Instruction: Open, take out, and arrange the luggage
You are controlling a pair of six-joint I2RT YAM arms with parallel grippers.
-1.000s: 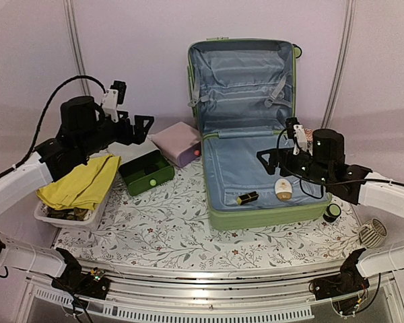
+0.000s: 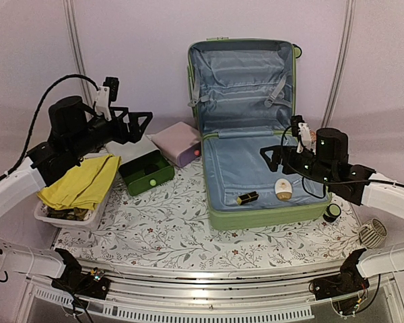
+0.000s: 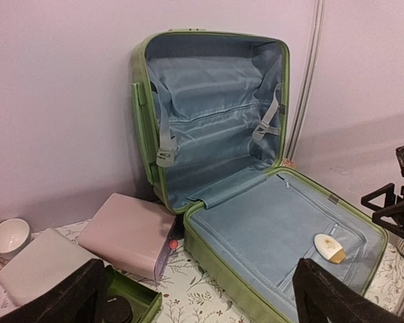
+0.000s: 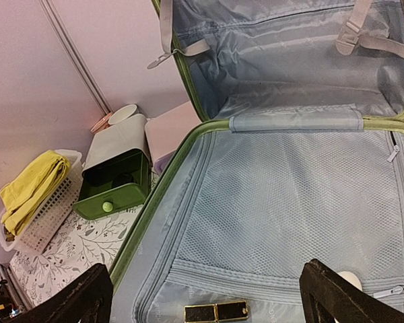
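Observation:
The green suitcase (image 2: pixel 242 219) stands open, its lid upright at the back, with blue lining. In its base lie a black-and-gold lipstick-like item (image 2: pixel 247 198) and a cream bottle (image 2: pixel 283 189). My left gripper (image 2: pixel 136 125) hangs open above the green box at the left; its wrist view shows nothing between its fingers. My right gripper (image 2: pixel 276 157) is open and empty over the suitcase's base, above those two items.
At left are a basket (image 2: pixel 67 219) with yellow cloth (image 2: pixel 81 182), a green box (image 2: pixel 148 183), a pink box (image 2: pixel 175 141) and a white box. A green-lidded jar (image 2: pixel 332 212) and striped cup (image 2: pixel 372 232) sit at right. The front middle is clear.
Since about a second ago both arms have shifted slightly, the left a little left and up, the right a little to the right. The objects have not moved.

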